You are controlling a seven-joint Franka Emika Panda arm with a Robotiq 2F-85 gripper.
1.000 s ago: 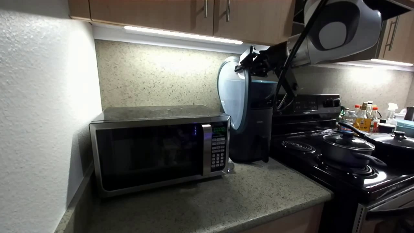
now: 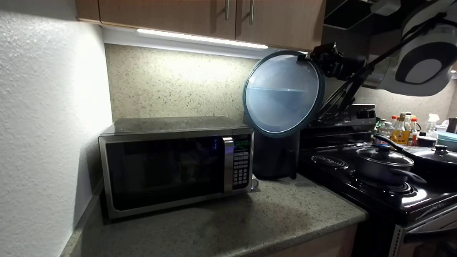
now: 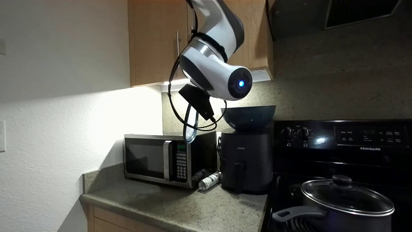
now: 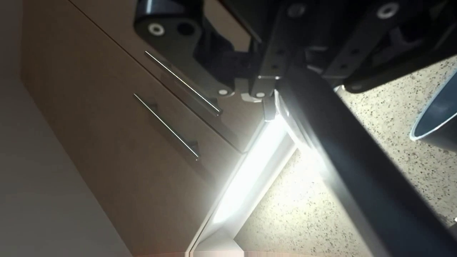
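Note:
A round translucent lid with a blue-green rim [image 2: 282,113] hangs upright in the air, held near its upper right edge by my gripper [image 2: 305,58]. In exterior view 2 the lid [image 3: 191,123] shows almost edge-on, in front of the microwave's right side; the fingers are hidden there behind the arm. Seen from the wrist, its rim [image 4: 355,154] is a dark, blurred band running down from my gripper, which is shut on it. A dark blue bowl [image 3: 249,117] rests on top of the black air fryer [image 3: 247,158], apart from the lid.
The microwave [image 2: 171,167] fills the counter's left side. A can [image 3: 209,181] lies between it and the air fryer. Cabinets [image 2: 171,17] hang close above. On the stove stands a lidded pot [image 2: 383,165]. The front counter [image 2: 295,210] is clear.
My arm has shifted to the right in exterior view 1, taking the lid along.

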